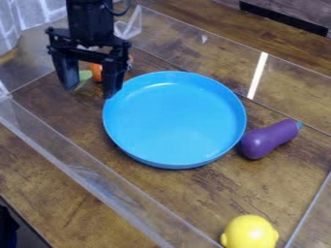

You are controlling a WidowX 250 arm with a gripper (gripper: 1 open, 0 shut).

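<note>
My black gripper (91, 70) is at the upper left, its two fingers apart and pointing down, just left of the blue plate (173, 116). Behind and partly under it lies an orange carrot (96, 72) with green top, mostly hidden by the gripper. Whether anything sits between the fingers is hard to tell.
A purple eggplant (266, 139) lies right of the plate, and a yellow lemon (249, 232) is at the bottom right. Clear plastic walls edge the wooden work area. The lower left floor is bare.
</note>
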